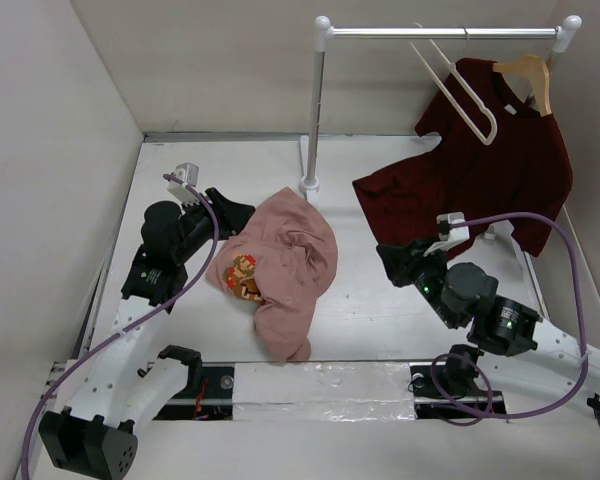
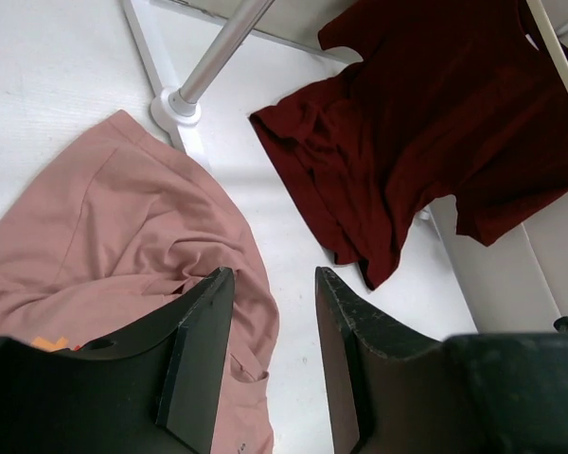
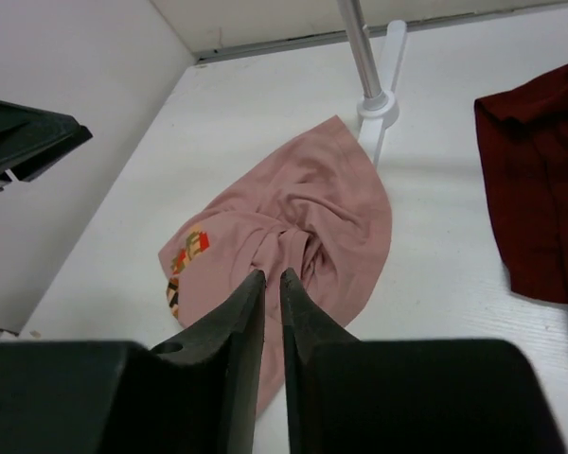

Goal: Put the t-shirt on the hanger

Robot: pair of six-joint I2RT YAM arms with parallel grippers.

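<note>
A pink t-shirt [image 1: 290,260] with a pixel-figure print lies crumpled on the white floor left of the rack's post. An empty white hanger [image 1: 450,85] hangs on the rail at upper right. My left gripper is open above the shirt's left side, nothing between its fingers. My right gripper is part open, with a narrow empty gap between its fingertips, over the floor right of the pink shirt.
A maroon t-shirt [image 1: 510,160] hangs on a wooden hanger [image 1: 535,75] at the right, its lower part spread on the floor. The rack post [image 1: 314,120] stands behind the pink shirt.
</note>
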